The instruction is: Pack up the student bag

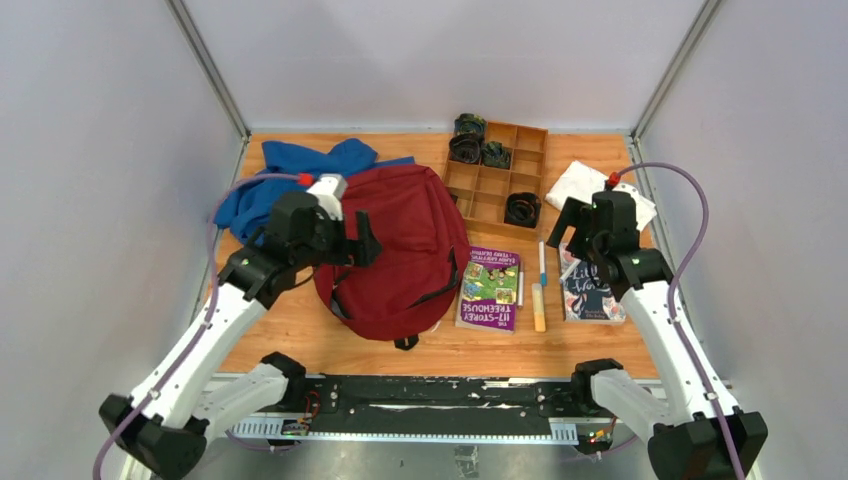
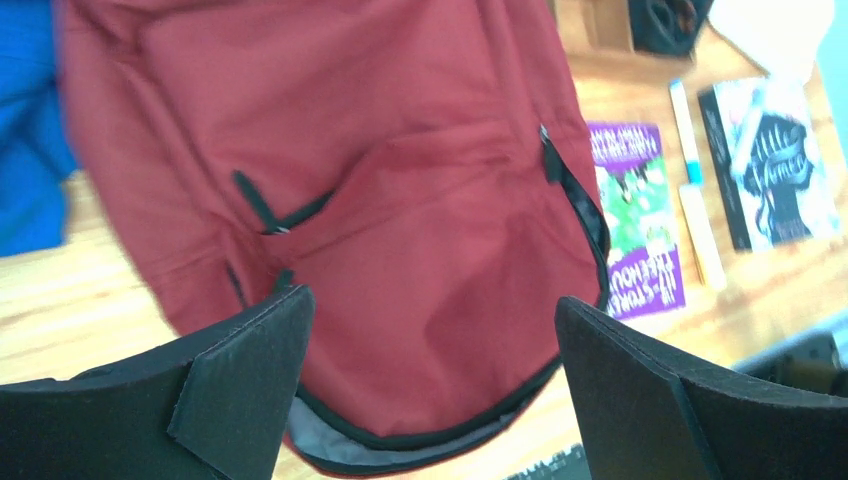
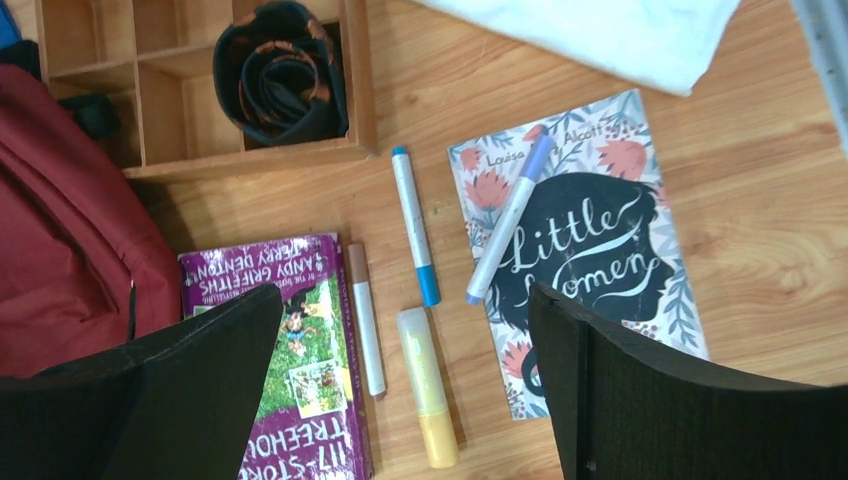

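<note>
A red backpack lies in the table's left-middle. My left gripper hangs open above it, nothing between its fingers. My right gripper is open over the right-hand items: a purple book, the Little Women book with a marker on it, a blue-capped marker, a brown-capped marker and a yellow stick. The pale marker rests diagonally on the book.
A blue cloth lies at back left, a white cloth at back right. Between them a wooden organizer holds several dark rolled items. Bare wood shows along the front.
</note>
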